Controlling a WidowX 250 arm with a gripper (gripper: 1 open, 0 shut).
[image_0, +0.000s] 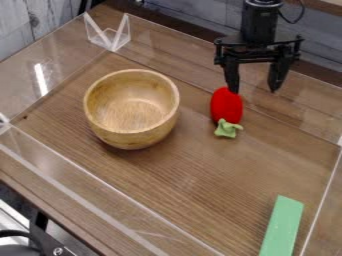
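A black gripper (255, 62) stands open above and just behind a red object with a green leafy end (226, 106), which lies on the wooden table (160, 190). The red object looks like a strawberry or radish toy. Its upper end is close below the left finger; whether they touch is unclear. A wooden bowl (131, 105) sits to the left of the red object.
A clear wire or plastic holder (104, 32) stands at the back left. A green bar (282, 228) lies at the front right. The middle and front of the table are mostly clear. A black cable is at the bottom left corner.
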